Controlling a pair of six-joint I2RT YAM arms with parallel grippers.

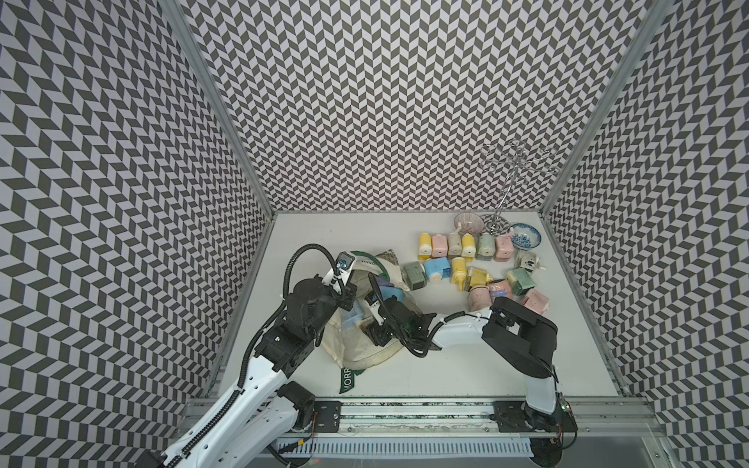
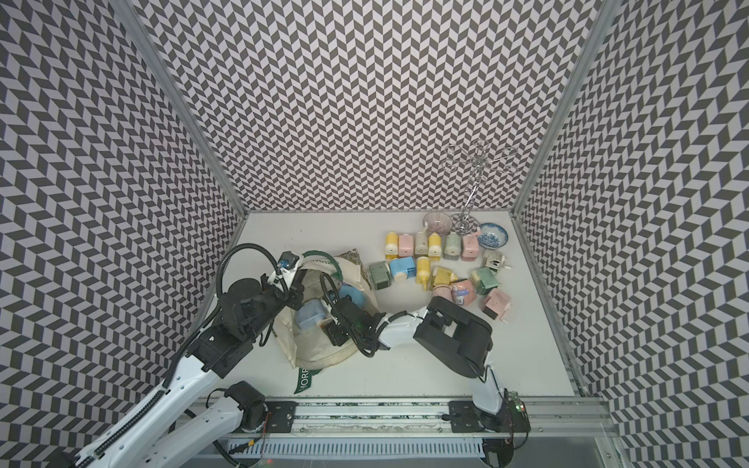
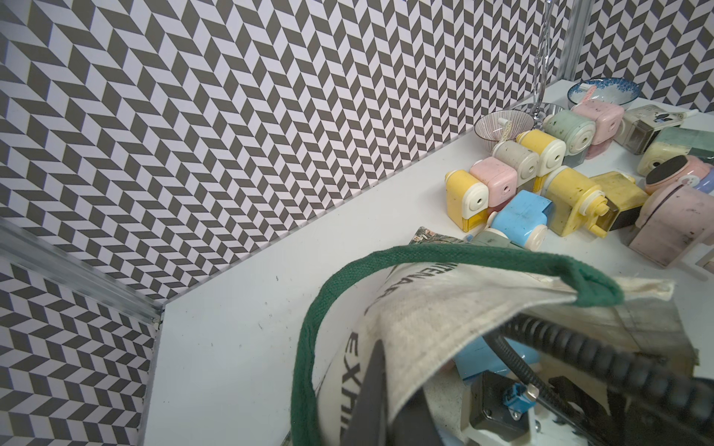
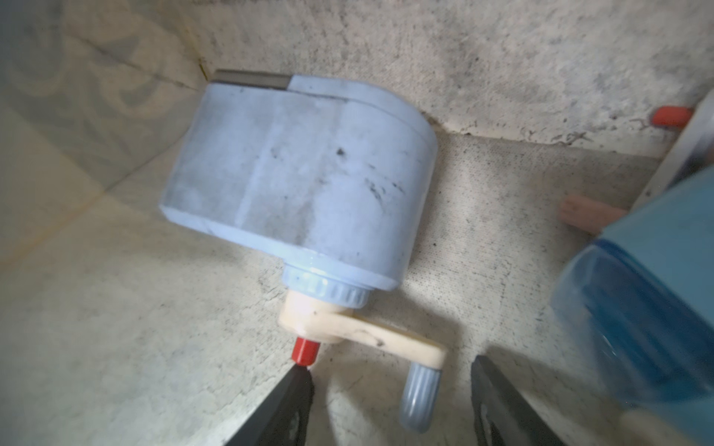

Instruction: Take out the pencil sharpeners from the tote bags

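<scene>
The canvas tote bag (image 1: pixel 370 358) lies open on the table, its green handle (image 3: pixel 319 312) raised. My left gripper is shut on the bag's canvas edge at its upper rim. Inside the bag, my right gripper is part open around the handle end of a pale blue pencil sharpener (image 4: pixel 297 178), with its fingertips either side of the crank and apparently not gripping it. A brighter blue translucent sharpener (image 4: pixel 647 290) lies to the right of it in the right wrist view.
Many sharpeners (image 1: pixel 439 246) in pastel colours crowd the table right of the bag. Two bowls (image 1: pixel 525 235) and a metal stand (image 1: pixel 507 187) stand at the back right. The back left of the table is clear.
</scene>
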